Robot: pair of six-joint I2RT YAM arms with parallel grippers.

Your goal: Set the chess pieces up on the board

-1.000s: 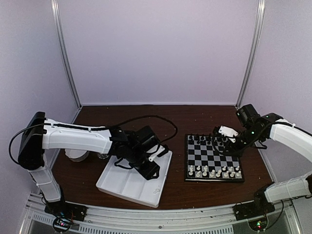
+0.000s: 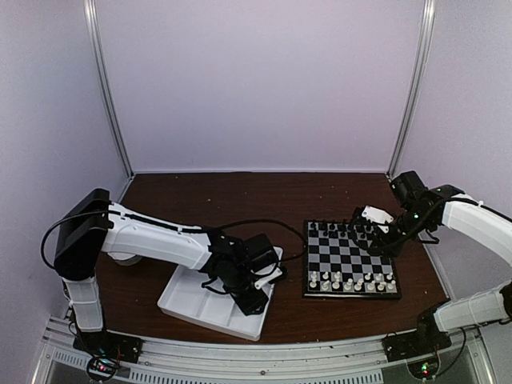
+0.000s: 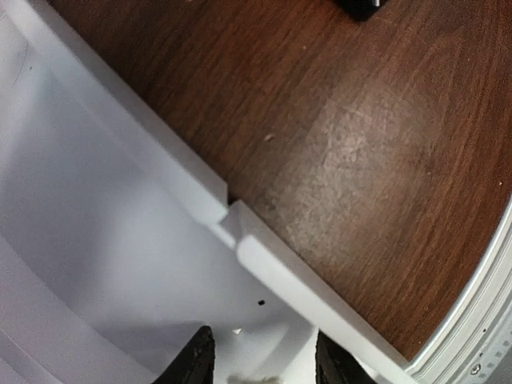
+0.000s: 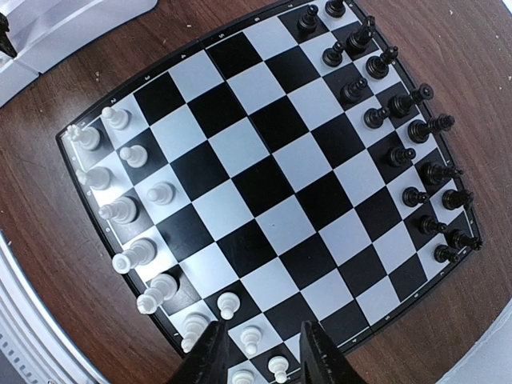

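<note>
The chessboard [image 2: 340, 256] carries white pieces along the near side and black pieces along the far side; in the right wrist view several white pieces [image 4: 140, 254] and black pieces [image 4: 408, 100] stand upright. My left gripper is low over the front right of the white tray [image 2: 192, 296], fingers apart; whether a small piece lies between them is unclear at the bottom edge. My right gripper hangs above the board, fingers apart with white pieces visible below and beside them.
The tray's wall [image 3: 312, 296] borders bare wood between tray and board. The back of the table is clear. A metal rail [image 2: 264, 356] runs along the front edge, and a round white container sits at the left, partly behind the left arm.
My left arm has moved toward the front right and down within the tray area. The right arm and the board look nearly the same.
</note>
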